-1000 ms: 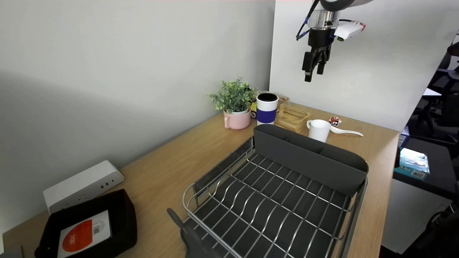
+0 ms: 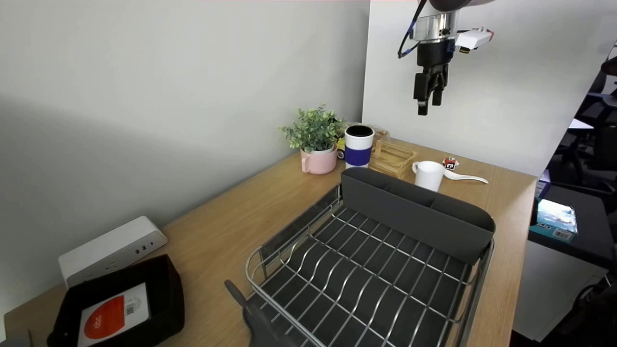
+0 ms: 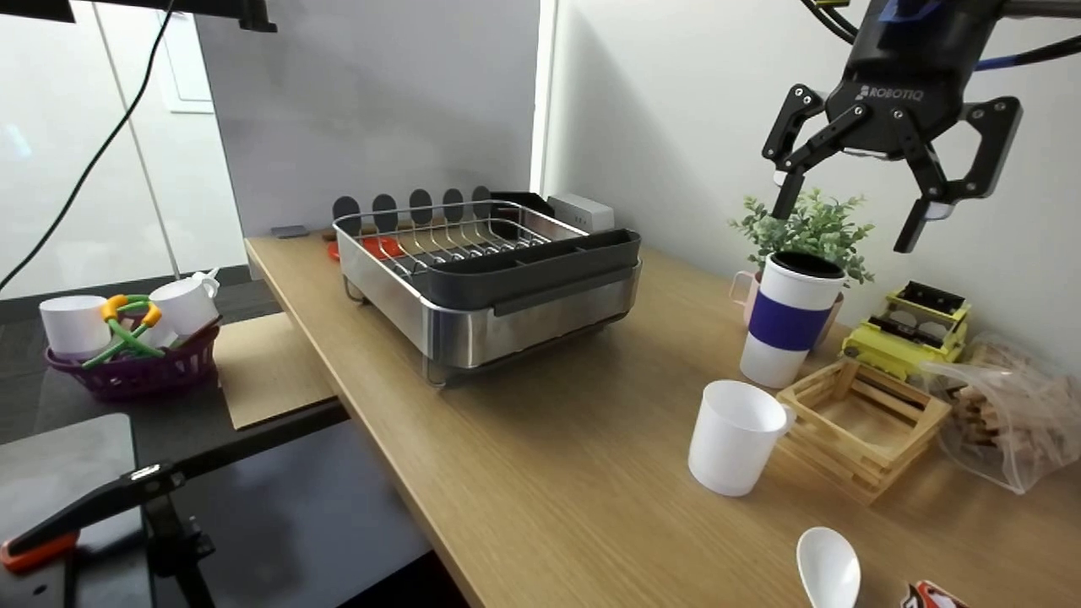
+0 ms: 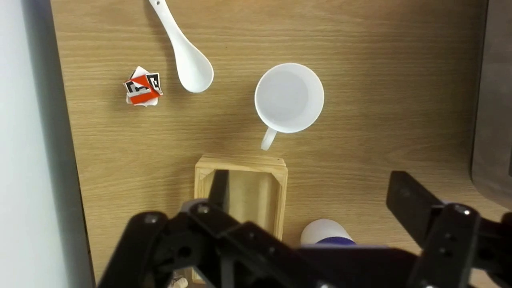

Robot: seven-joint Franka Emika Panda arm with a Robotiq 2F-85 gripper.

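My gripper (image 3: 849, 225) hangs open in the air above the far end of the table, with nothing between its fingers. Below it, a white mug (image 4: 289, 98) stands upright on the wood, its handle pointing toward a small wooden crate (image 4: 242, 164). A white spoon (image 4: 193, 65) lies to one side of the mug, and a small red, white and black packet (image 4: 144, 87) sits near the spoon. Beside the crate stands a white tumbler with a purple band (image 3: 788, 323); in the wrist view my gripper covers most of it.
A metal dish rack (image 2: 370, 277) with a dark utensil holder (image 2: 416, 214) fills the near table. Behind the tumbler are a plant in a pink pot (image 2: 319, 159), a yellow toy (image 3: 907, 329) and a clear bag (image 3: 1013, 410). Bare wood surrounds the mug.
In exterior view 1 my gripper has moved slightly to the right and down, and hangs straighter. The objects on the table have not moved.
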